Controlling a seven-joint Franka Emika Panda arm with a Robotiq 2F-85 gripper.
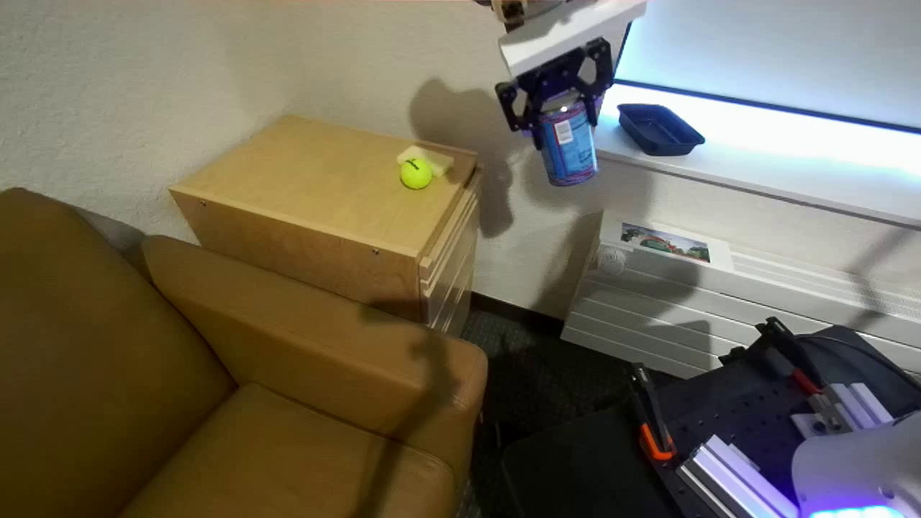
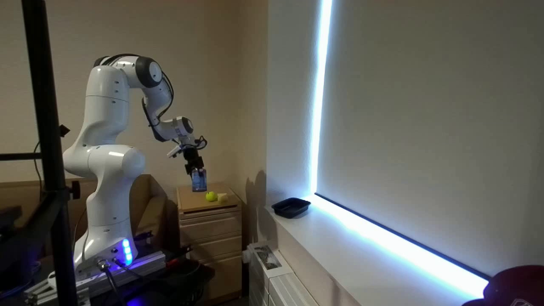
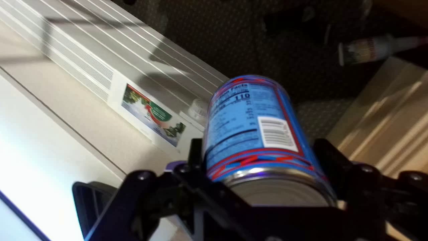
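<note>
A blue can with red trim and a white barcode hangs in the air in exterior view 1, with my gripper shut around its upper part. Up close in the wrist view, the can fills the space between the dark fingers, its metal end toward the camera. Exterior view 2 has the can below the arm, in front of the wooden cabinet's corner. A dark blue tray sits on the white windowsill, to the right of the can. The tray's interior looks empty.
On the wooden cabinet rest a yellow-green ball and a pale block. A white radiator stands under the windowsill. The brown sofa is at the left. Much of the sill is bare.
</note>
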